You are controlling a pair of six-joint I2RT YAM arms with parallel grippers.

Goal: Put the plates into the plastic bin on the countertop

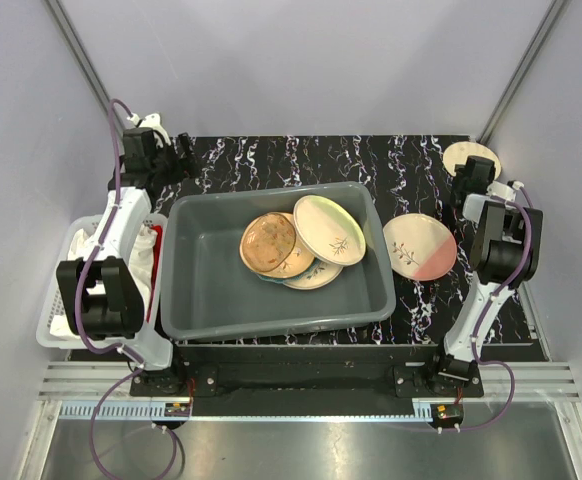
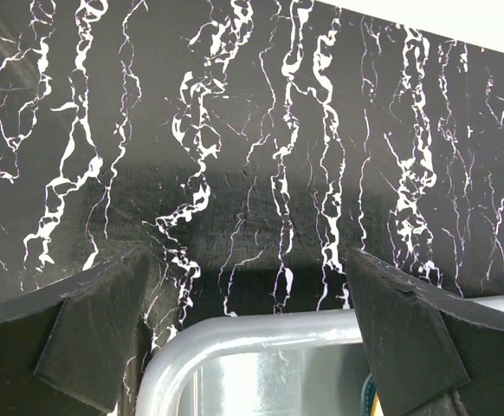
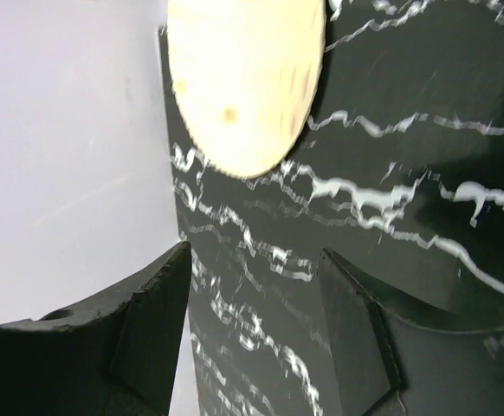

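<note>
The grey plastic bin [image 1: 211,300] holds several stacked plates [image 1: 326,228] on its right half. A pink-and-cream plate [image 1: 420,246] lies right of the bin on the dark marbled counter. A cream plate [image 1: 471,152] lies at the back right corner, also ahead of my right gripper's fingers in the right wrist view [image 3: 243,95]. My right gripper is open just in front of that plate, low over the counter, with nothing between its fingers. My left gripper is open above the counter behind the bin's back left corner.
A white basket [image 1: 51,320] with cloths and something red sits left of the bin under the left arm. The back strip of counter [image 1: 271,160] is clear except for the cream plate at its right end. Walls bound both sides and the back; the right one is close to my right gripper.
</note>
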